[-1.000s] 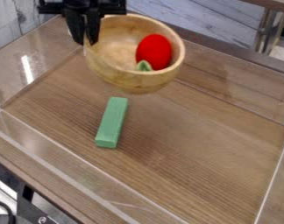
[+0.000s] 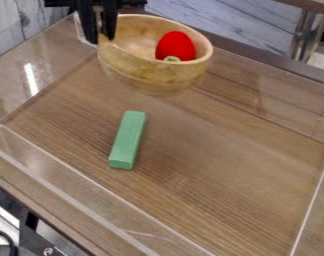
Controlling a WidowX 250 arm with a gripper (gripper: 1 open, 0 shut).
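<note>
A wooden bowl (image 2: 151, 72) hangs above the back left of the wooden table, tilted slightly, with a red round object (image 2: 176, 46) and a small green thing (image 2: 170, 59) inside. My gripper (image 2: 106, 30) is at the top left, shut on the bowl's left rim; its tips are partly cut off and dark. A green bar (image 2: 127, 140) lies flat on the table below the bowl.
The table (image 2: 232, 160) is clear on the right and in front. A grey wall stands at the upper left, and a wooden ledge with rails is at the upper right.
The bowl has moved up a little with my gripper, away from the green bar, which has stayed in place.
</note>
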